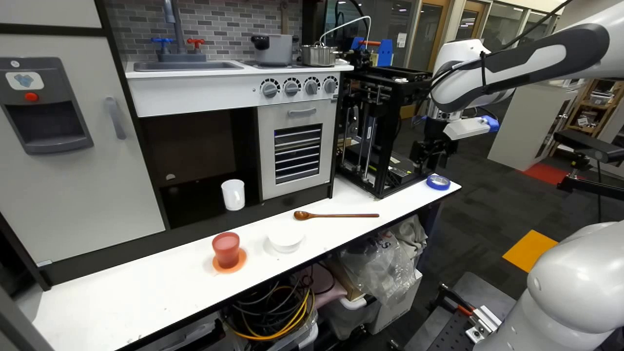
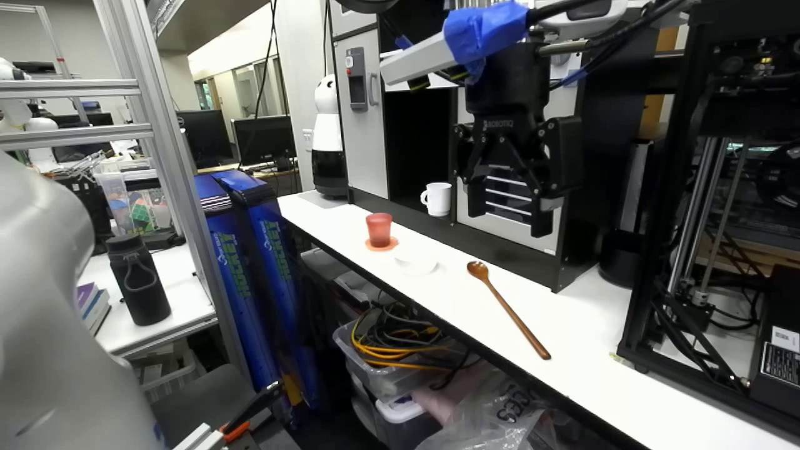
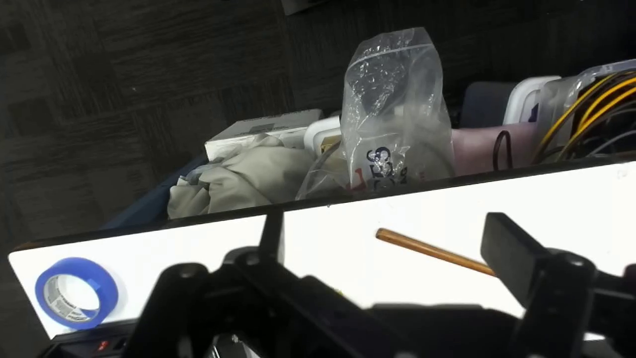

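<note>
My gripper [image 2: 514,199] hangs open above the right part of the white counter, clear of everything on it, with nothing held between its fingers. In the wrist view the two fingers [image 3: 514,256] stand wide apart, and part of the wooden spoon [image 3: 429,249] shows below them. The whole spoon [image 1: 336,215] lies flat on the counter. Left of it sits a white bowl [image 1: 285,241]. A red cup [image 1: 226,248] stands upright on an orange coaster [image 1: 234,266]. The white mug [image 1: 233,195] is in the dark opening of the play kitchen. Near the counter's right end lies a roll of blue tape [image 1: 438,182].
A black-framed 3D printer [image 1: 383,134] stands on the counter close to my gripper. Behind the counter rises the toy kitchen with its oven door [image 1: 296,149]. Below the front edge are bins, cables [image 1: 275,310] and a plastic bag [image 1: 380,266]. The counter's left end is bare.
</note>
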